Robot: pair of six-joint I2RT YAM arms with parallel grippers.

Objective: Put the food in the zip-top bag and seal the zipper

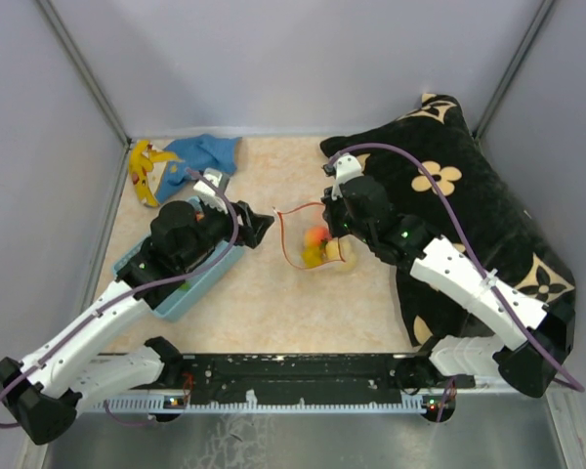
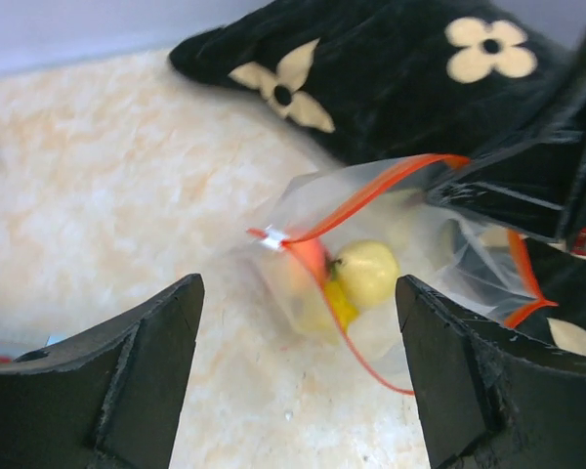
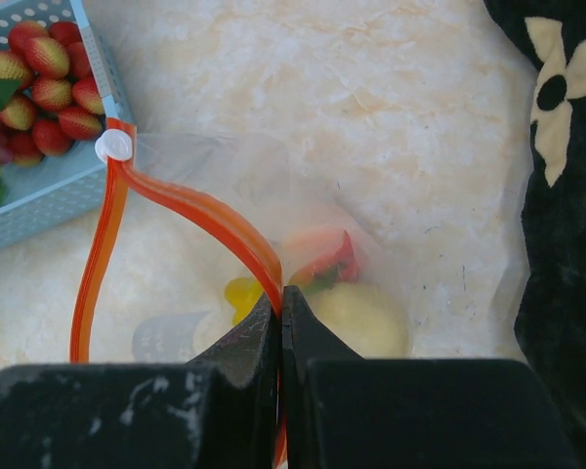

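The zip top bag (image 1: 313,256) stands open on the table with an orange item, a yellow item (image 2: 340,305) and a pale round food (image 2: 367,270) inside. My right gripper is shut on the bag's orange zipper edge at its right side. My left gripper (image 1: 258,220) is open just left of the bag, with nothing between its fingers; in its wrist view the bag's mouth and white slider (image 2: 272,237) lie beyond the fingertips.
A blue basket (image 1: 200,285) with strawberries and other produce sits left, partly under my left arm. A blue-and-yellow cloth (image 1: 200,153) lies at the back left, a black flowered cloth (image 1: 439,127) along the right.
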